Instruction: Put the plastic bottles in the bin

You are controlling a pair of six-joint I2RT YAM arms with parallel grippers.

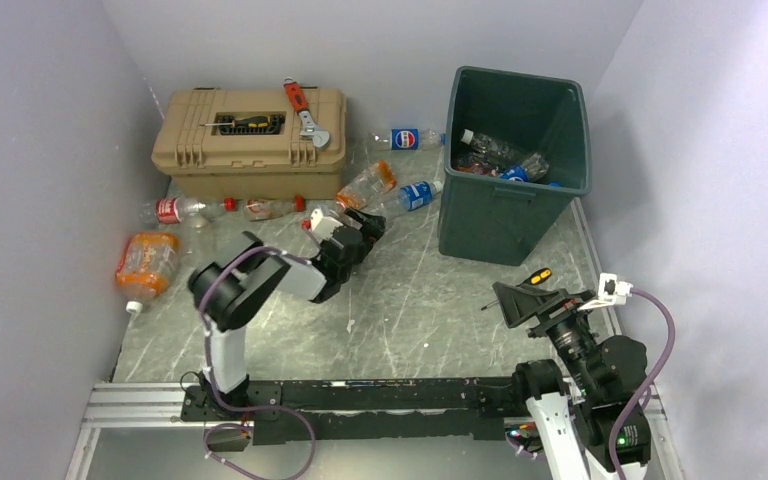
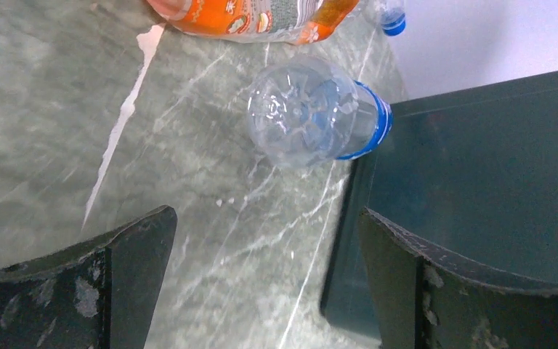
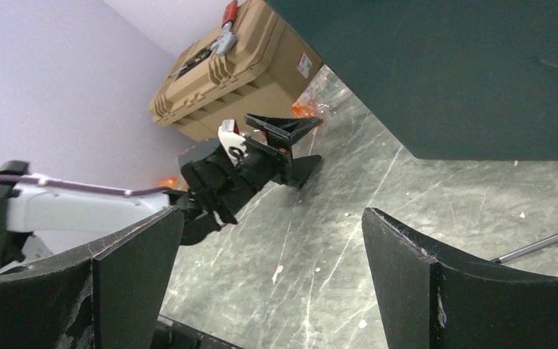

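Observation:
Plastic bottles lie on the marble floor: a blue-label one (image 1: 410,197) (image 2: 298,113) just beyond my open left gripper (image 1: 368,225), an orange-label one (image 1: 365,183) behind it, a Pepsi bottle (image 1: 406,139) at the back, red-label bottles (image 1: 175,210) before the case, and a large orange one (image 1: 147,265) at left. The dark green bin (image 1: 514,220) holds several bottles. My right gripper (image 1: 520,305) stands open in front of the bin, with nothing between its fingers.
A tan case (image 1: 230,160) with a wrench (image 1: 310,125) and screwdriver on top stands at back left. Another screwdriver (image 1: 538,276) lies by the right gripper. The middle front floor is clear.

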